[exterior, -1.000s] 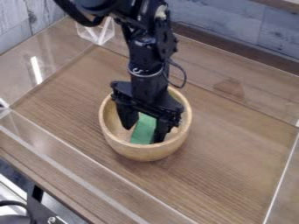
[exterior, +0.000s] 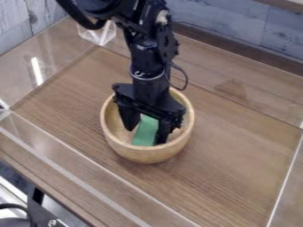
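Observation:
A round tan wooden bowl stands in the middle of the table, with a green object lying inside it. My black gripper reaches down into the bowl from above, its open fingers on either side of and partly over the green object; whether they touch it I cannot tell. The arm covers the back part of the bowl and some of the green object.
The wooden table is clear to the left and right of the bowl. A clear plastic item is at the back left. A grey wooden backdrop runs along the back edge, and a black cable shows at the bottom left.
The gripper has shifted very slightly over the green object; the bowl stays where it was.

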